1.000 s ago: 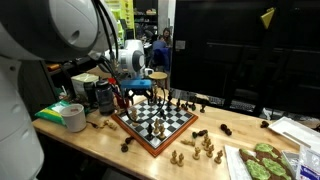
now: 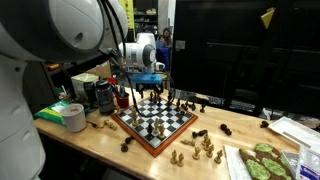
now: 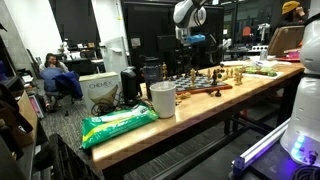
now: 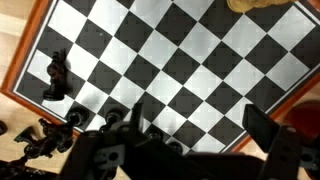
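Note:
A black-and-white chessboard (image 4: 190, 60) with a brown border fills most of the wrist view. My gripper hangs above it, its dark fingers (image 4: 257, 122) wide apart and no piece held between them. One dark piece (image 4: 57, 75) lies near the board's left border, and more dark pieces (image 4: 70, 120) cluster at the lower left. Part of a light wooden piece (image 4: 255, 4) shows at the top edge. In exterior view 1 the chessboard (image 2: 165, 122) carries light and dark pieces; the gripper's fingers are hard to make out there.
Several light pieces (image 2: 205, 150) stand on the table right of the board. A white mug (image 2: 74, 118) and dark containers (image 2: 104, 97) are at the left. A green-topped board (image 2: 262, 165) lies at front right. Bare table surrounds much of the board's right side.
The arm has shifted slightly in exterior view 1, and the person in the background has moved a little. The pieces on the board look the same.

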